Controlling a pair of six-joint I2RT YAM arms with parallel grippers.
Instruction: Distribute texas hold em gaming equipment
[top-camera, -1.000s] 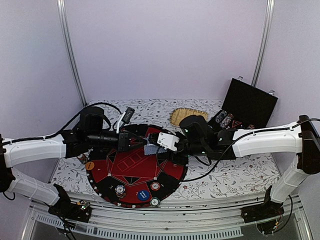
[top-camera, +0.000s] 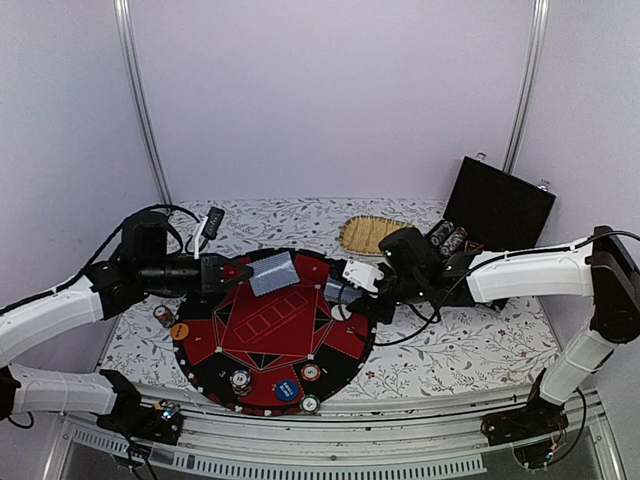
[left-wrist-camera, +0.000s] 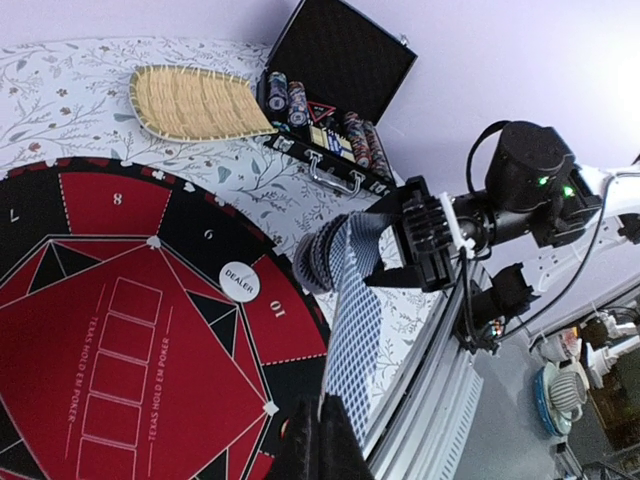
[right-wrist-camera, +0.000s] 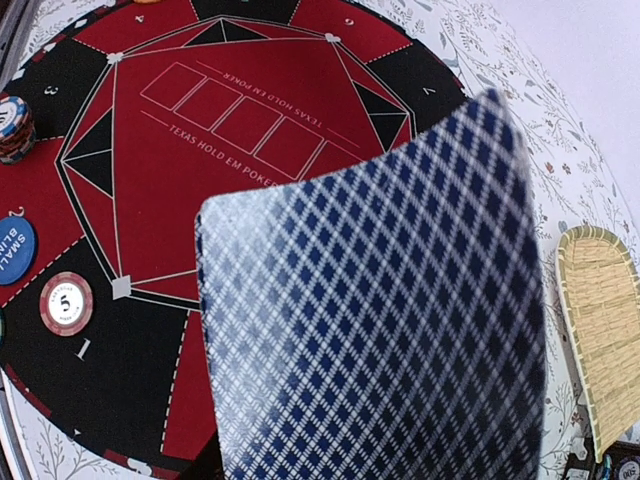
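Note:
At the left of the table, my left gripper is shut on one blue-patterned playing card. In the left wrist view that card stands nearly edge-on above the dark fingers. My right gripper is shut on several more cards, held over the right side of the round mat. From the left wrist view these cards look bowed and fanned. A checkered card back fills much of the right wrist view and hides the right fingertips. The white dealer button lies on the mat.
On the mat's near side are a chip stack, a blue small blind button and a red chip. Behind it lies a woven basket, apparently empty. An open black case with chips stands at the back right.
My left gripper has moved left, with a card now visible in it. The right gripper has drawn back to the right with its cards, so the two grippers stand apart.

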